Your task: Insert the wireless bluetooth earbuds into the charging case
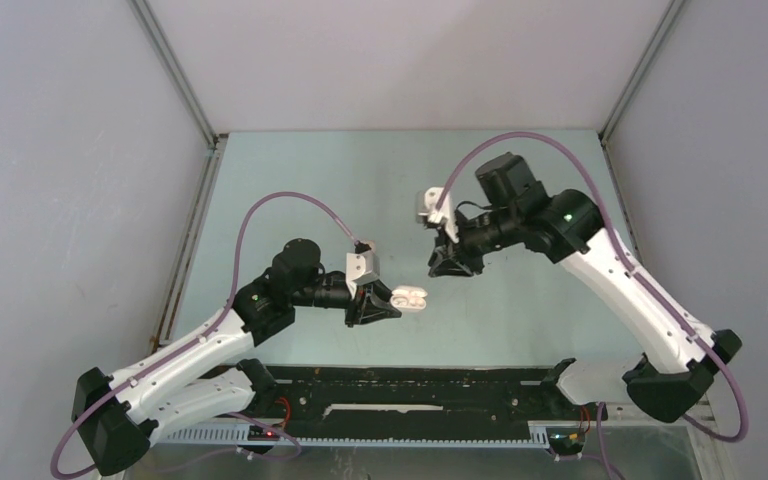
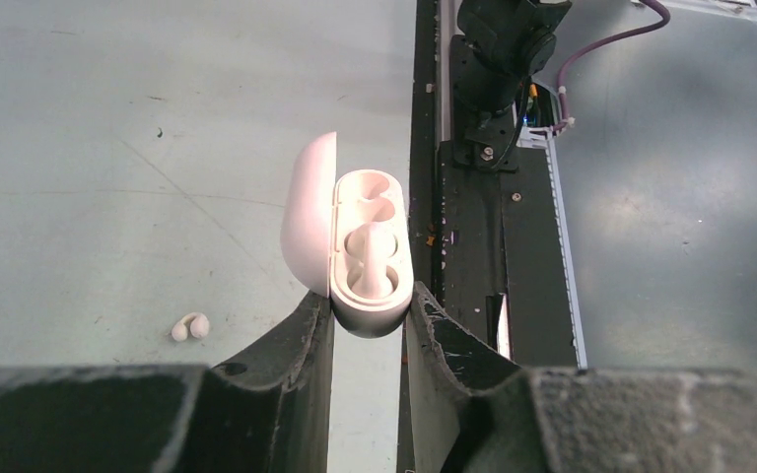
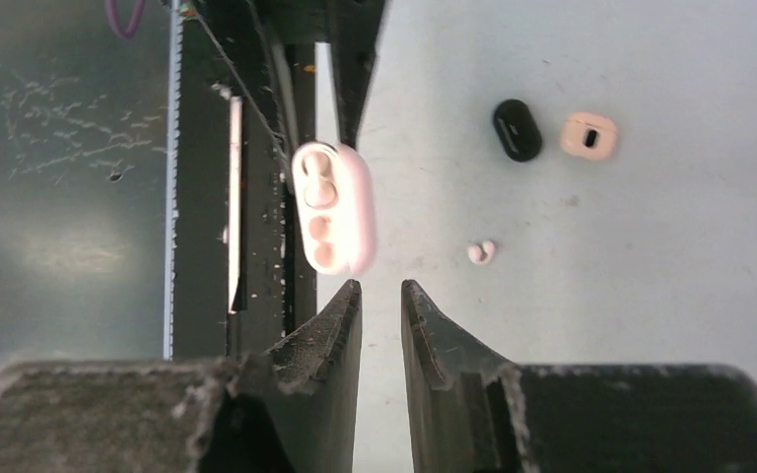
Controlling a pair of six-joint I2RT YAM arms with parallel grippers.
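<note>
My left gripper is shut on the pale pink charging case (image 2: 306, 207), held upright with its lid swung open. One earbud (image 2: 375, 256) sits in a well; the other wells show empty. A loose white earbud lies on the table, also seen in the left wrist view. My right gripper is above and to the right of the case in the top view, fingertips close together with nothing visible between them.
A black case (image 3: 517, 128) and a peach case (image 3: 587, 135) lie on the pale table (image 1: 360, 170), seen in the right wrist view. The table's back and right are largely clear.
</note>
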